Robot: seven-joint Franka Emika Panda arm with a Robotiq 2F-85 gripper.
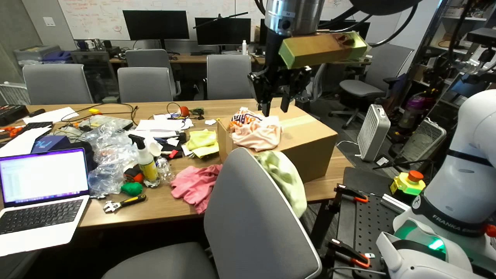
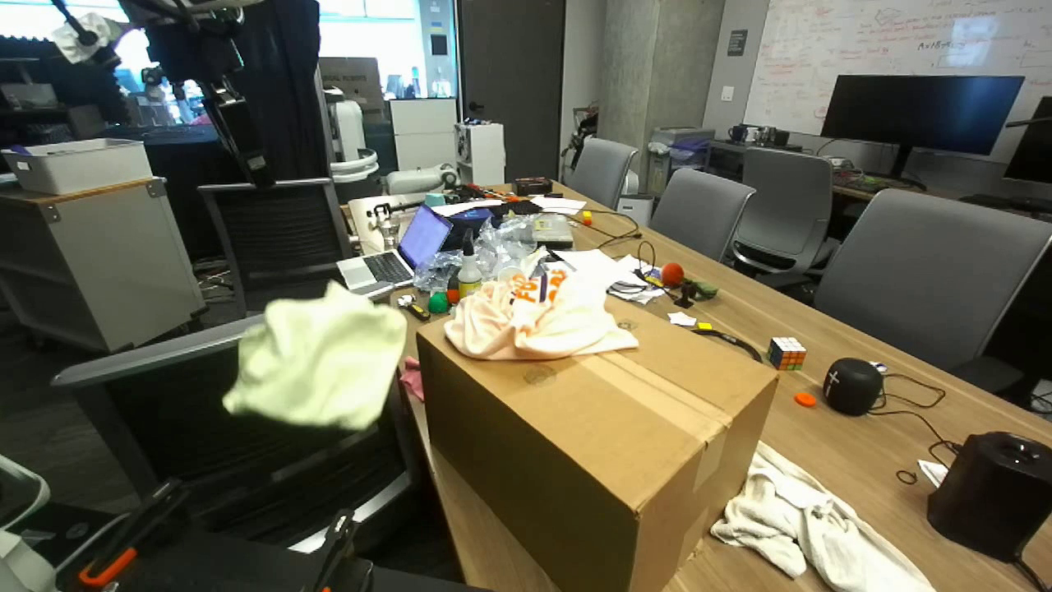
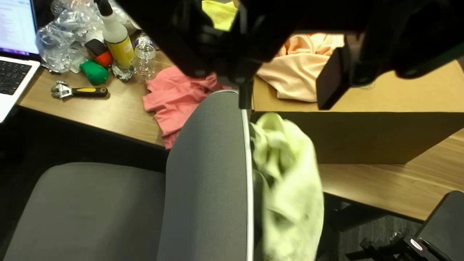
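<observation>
A pale green cloth (image 1: 281, 176) is beside the grey chair's backrest (image 1: 251, 204), on the side toward the box, clear of my fingers. It looks blurred in exterior view 2, where the cloth (image 2: 320, 360) appears in front of the chair back, and in the wrist view, where the cloth (image 3: 289, 187) spreads below the fingertips. Whether it touches the chair I cannot tell. Above it my gripper (image 1: 275, 107) points down with its fingers apart and nothing between them. In the wrist view the gripper shows a wide gap.
A cardboard box (image 2: 582, 424) stands on the table with a peach cloth (image 2: 542, 321) on top. Left of it lie a pink cloth (image 1: 197, 183), a spray bottle (image 1: 146, 162), a wrench (image 1: 124, 203) and a laptop (image 1: 42, 186). A white cloth (image 2: 818, 523) lies beyond the box.
</observation>
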